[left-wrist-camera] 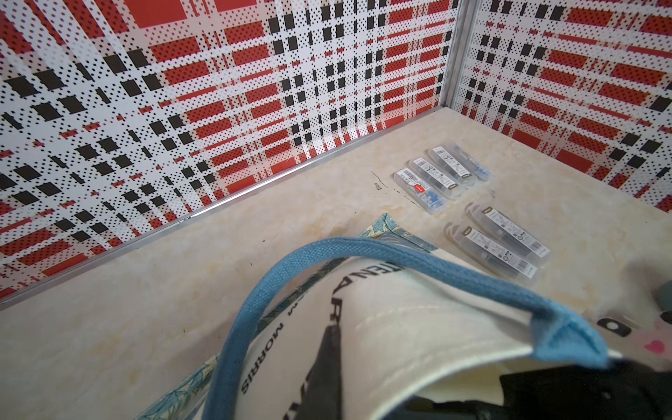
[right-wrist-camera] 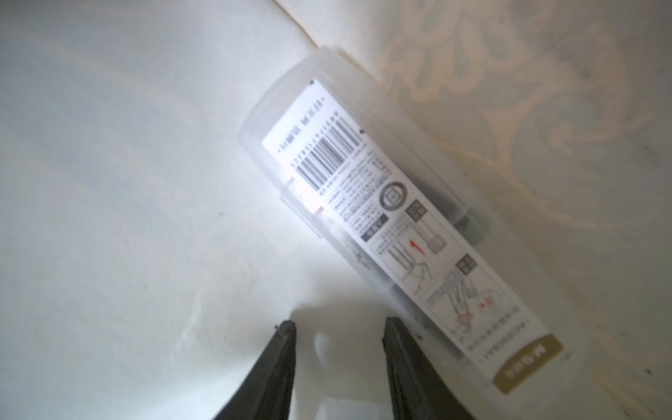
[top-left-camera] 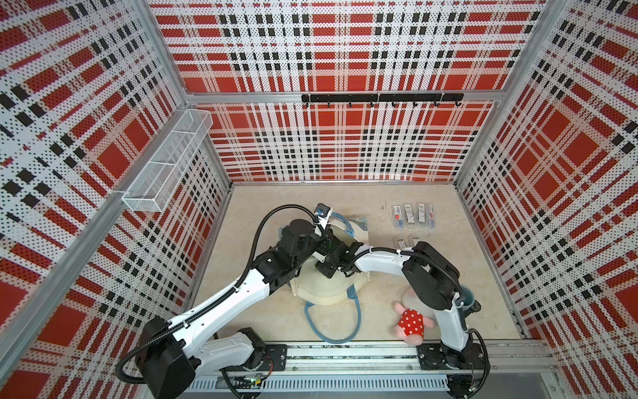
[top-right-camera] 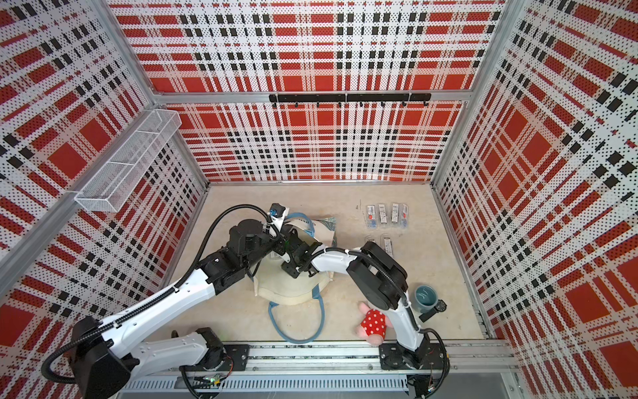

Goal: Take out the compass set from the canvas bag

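Note:
The cream canvas bag (top-left-camera: 322, 287) with blue handles lies mid-table, its mouth lifted. My left gripper is shut on the fabric near the mouth; one dark finger shows against the printed outside, the other is hidden. From the right, my right arm reaches into the mouth. In the right wrist view, a clear compass set (right-wrist-camera: 420, 231) with a white label lies on the bag's inner fabric, right of the fingers. Between the tips of my right gripper shows the rounded end of another translucent case, blurred, with the gripper shut on it.
Several clear compass sets (left-wrist-camera: 448, 175) lie on the table at the back right. A pink plush toy in a red dotted dress (top-right-camera: 373, 326) and a blue cup (top-right-camera: 424, 297) stand near the right arm's base. A wire basket (top-left-camera: 169, 159) hangs on the left wall.

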